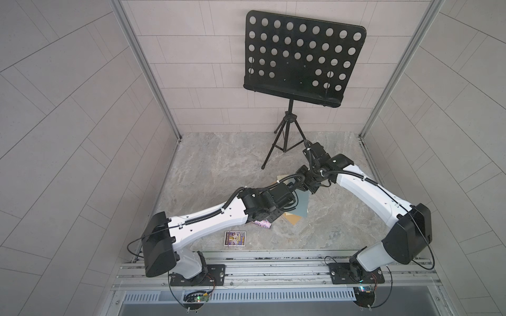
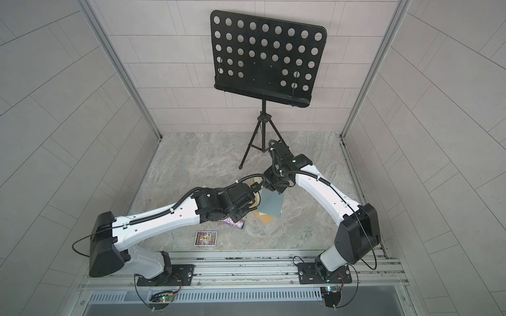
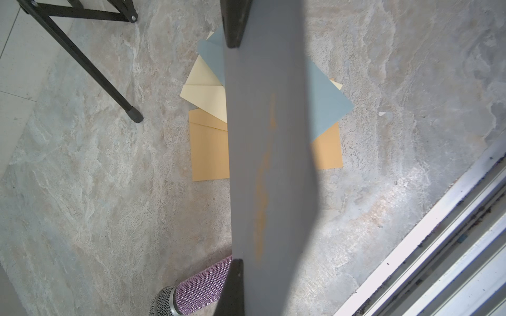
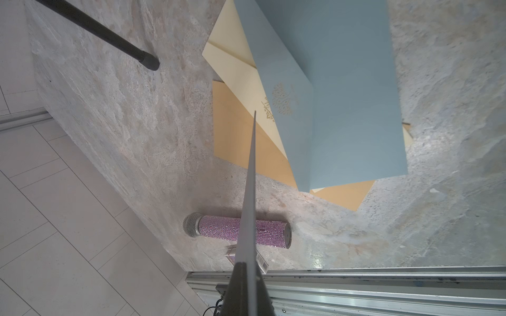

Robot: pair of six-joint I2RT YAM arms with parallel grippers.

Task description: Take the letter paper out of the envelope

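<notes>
A thin grey sheet (image 3: 268, 158) with faint gold marks runs blurred down the middle of the left wrist view. My left gripper is shut on its lower end, with one finger hidden behind it. A dark fingertip (image 3: 235, 26) touches the sheet's upper end, seemingly from my other gripper. Edge-on in the right wrist view, the grey sheet (image 4: 248, 210) rises from my right gripper; how tightly the fingers close there cannot be told. Below lie a blue folded paper (image 4: 358, 100), a cream envelope (image 4: 237, 68) and an orange envelope (image 4: 234, 126).
A glittery pink microphone (image 4: 242, 230) lies beside the papers, with a small picture card (image 1: 235, 238) near the table's front edge. Behind the arms stands a black music stand (image 1: 303, 58). The table's left side (image 1: 195, 173) is clear.
</notes>
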